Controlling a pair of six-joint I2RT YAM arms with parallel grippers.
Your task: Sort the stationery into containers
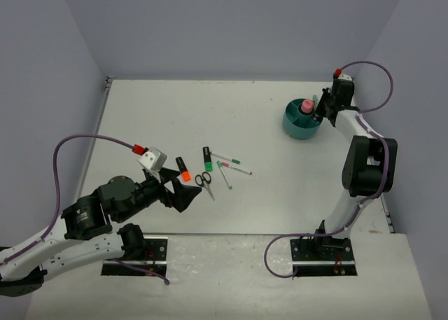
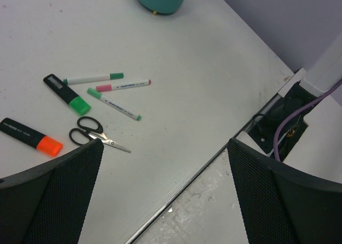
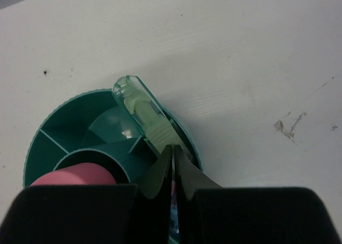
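Note:
A teal round organizer (image 1: 301,131) with compartments stands at the back right. In the right wrist view, a pink round object (image 3: 80,174) sits in its central cup, and a translucent green-cased item (image 3: 144,113) leans in an outer compartment. My right gripper is over the organizer's edge, its fingertips together and overlapping that item's lower end; nothing shows clearly gripped. On the table lie an orange highlighter (image 2: 29,136), a green highlighter (image 2: 67,94), scissors (image 2: 95,132), and three slim pens, one with pink ends (image 2: 124,85). My left gripper stands open and empty near them.
Bare white table (image 1: 259,138) lies between the loose stationery and the organizer. Grey walls rise behind and on both sides. A metal strip (image 2: 176,193) runs along the table's front edge.

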